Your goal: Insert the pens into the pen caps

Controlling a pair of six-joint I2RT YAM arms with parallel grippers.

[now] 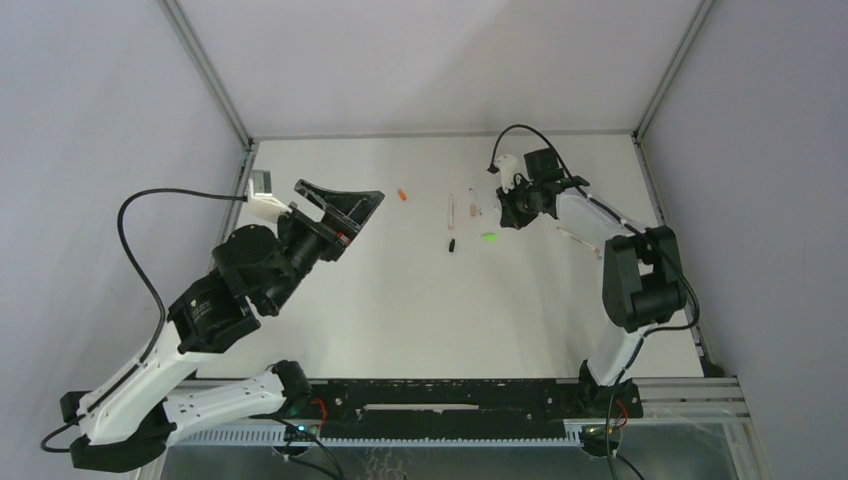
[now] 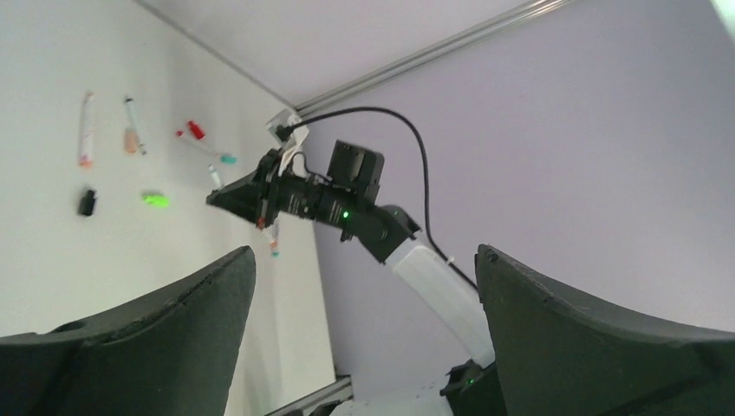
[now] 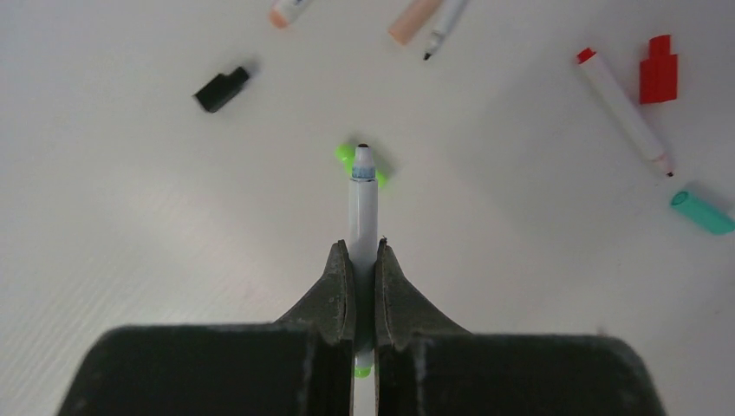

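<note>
My right gripper is shut on a white pen (image 3: 364, 208) with a green end, held above the right side of the table. Its tip points away from the gripper. Beyond it lie a green cap (image 3: 345, 156), a black cap (image 3: 221, 90), a peach cap (image 3: 414, 19) beside a thin pen (image 3: 446, 26), a red cap (image 3: 659, 74), a white pen with red end (image 3: 620, 104) and a teal cap (image 3: 702, 213). My left gripper is open and raised high at the left, with nothing between its fingers.
An orange cap (image 1: 401, 194) lies at the middle back. Another pen (image 1: 580, 240) lies at the right, partly near the right arm. The left and front of the table (image 1: 420, 320) are clear.
</note>
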